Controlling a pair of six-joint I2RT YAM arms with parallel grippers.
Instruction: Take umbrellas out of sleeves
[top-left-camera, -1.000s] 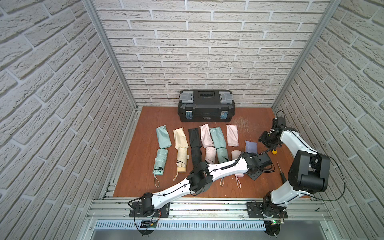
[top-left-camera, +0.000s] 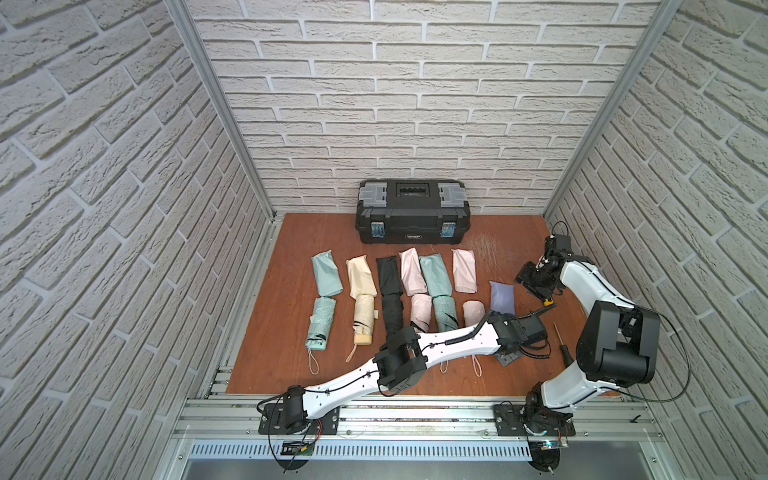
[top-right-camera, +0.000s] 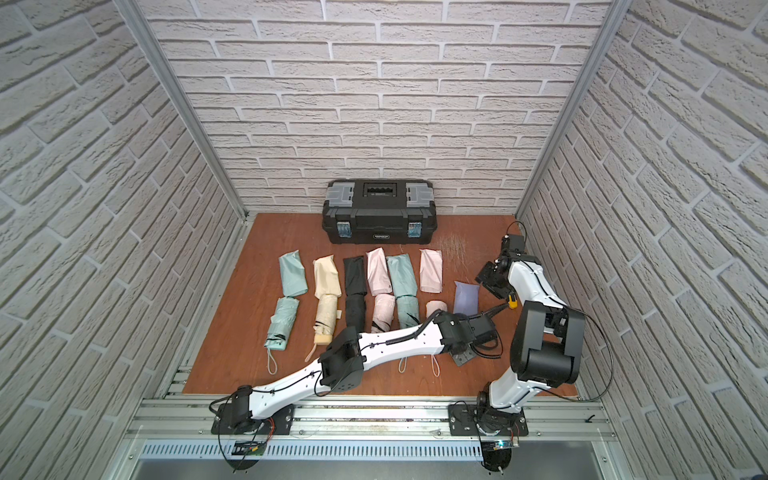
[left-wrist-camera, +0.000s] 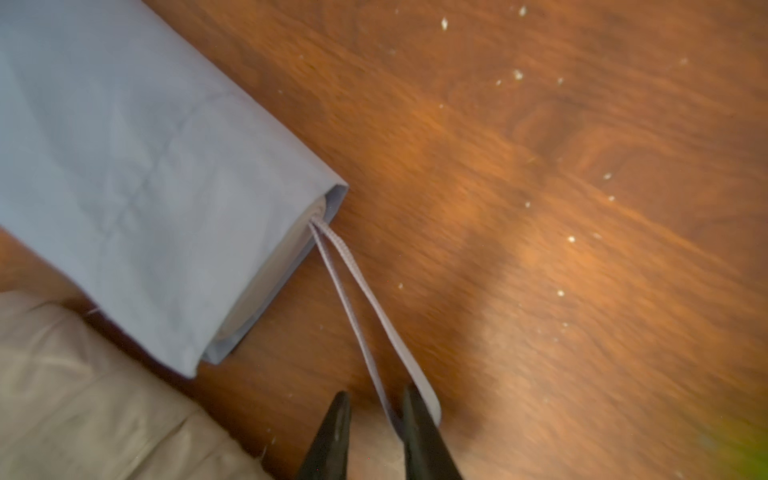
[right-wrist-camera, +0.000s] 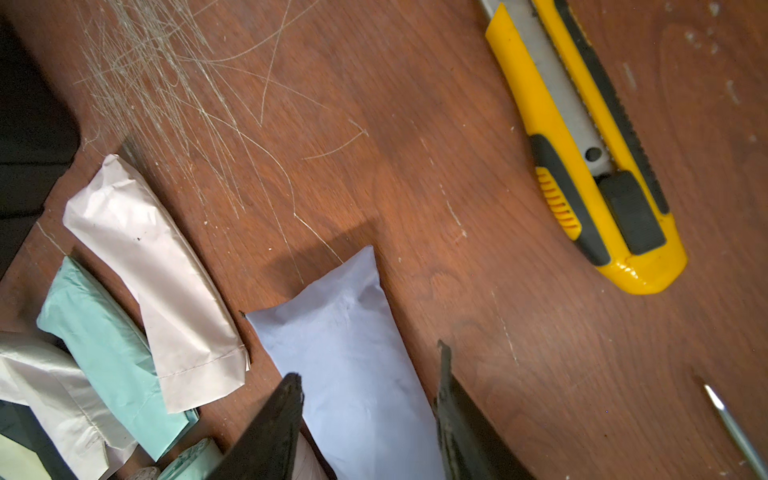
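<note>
A lavender sleeved umbrella (top-left-camera: 501, 296) lies at the right of the row. In the left wrist view its sleeve (left-wrist-camera: 136, 160) has a thin wrist strap (left-wrist-camera: 376, 312) hanging from the end, and my left gripper is over that loop, its fingers apart. My right gripper hovers open at the lavender sleeve's closed end. Several umbrellas, such as mint (top-left-camera: 321, 324), cream and pale pink (top-left-camera: 364, 320), lie below their pulled-back sleeves.
A black toolbox (top-left-camera: 413, 220) stands at the back. A yellow box cutter (right-wrist-camera: 584, 152) and a metal-shafted tool (right-wrist-camera: 732, 424) lie at the right. The table (top-left-camera: 276, 264) is bare at far left.
My left arm has shifted slightly toward the front of the table. The right arm looks still.
</note>
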